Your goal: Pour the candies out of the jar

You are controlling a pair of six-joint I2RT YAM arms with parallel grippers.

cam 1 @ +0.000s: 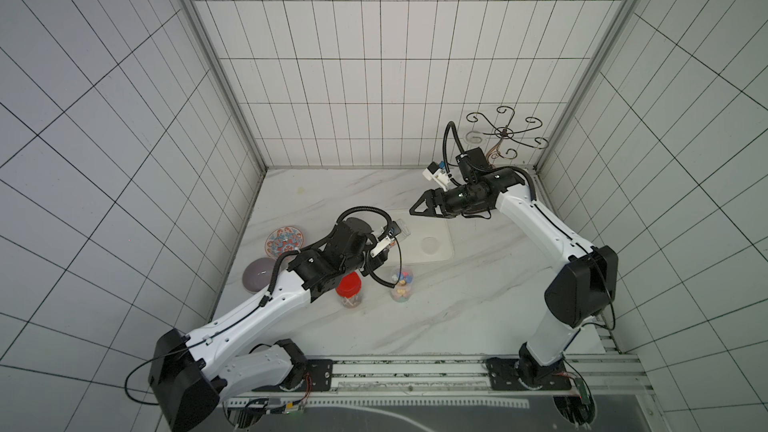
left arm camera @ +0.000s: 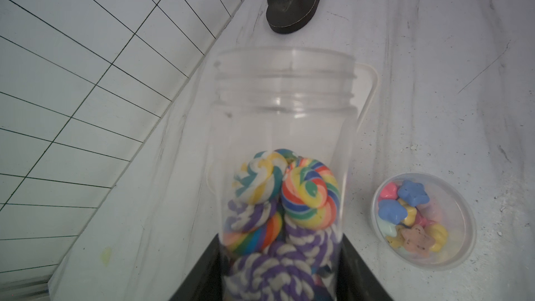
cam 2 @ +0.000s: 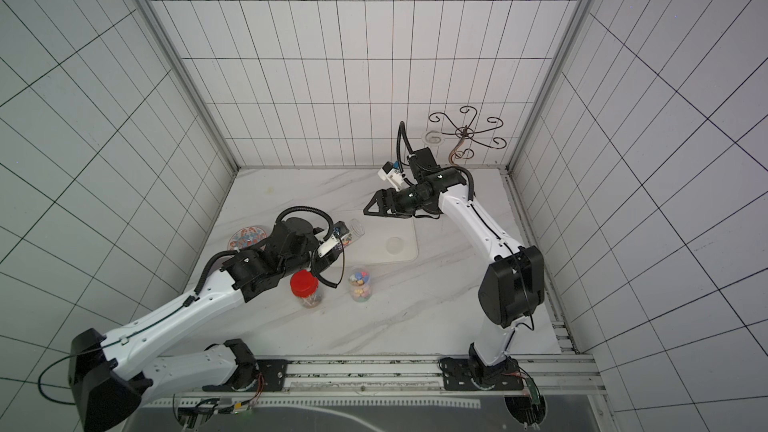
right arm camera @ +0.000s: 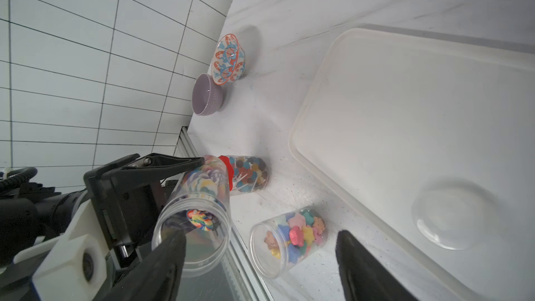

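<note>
A clear open-mouthed jar (left arm camera: 284,128) with swirled, multicoloured candies (left arm camera: 309,189) in its lower part fills the middle of the left wrist view. Around it my left gripper is shut. In the right wrist view the same jar (right arm camera: 209,211) is tilted, its mouth facing that camera, with candies still inside. Apart from the jar, my right gripper stands open with nothing between its fingers. A white tray (right arm camera: 379,111) lies on the table below and between the arms; a round clear lid (right arm camera: 451,217) rests on it.
A second jar of star-shaped pieces (right arm camera: 289,239) and a red-lidded jar (right arm camera: 245,174) stand near the tray. At the left are a purple bowl (right arm camera: 207,94) and a patterned bowl (right arm camera: 228,60). A black metal stand (cam 1: 504,134) occupies the back right.
</note>
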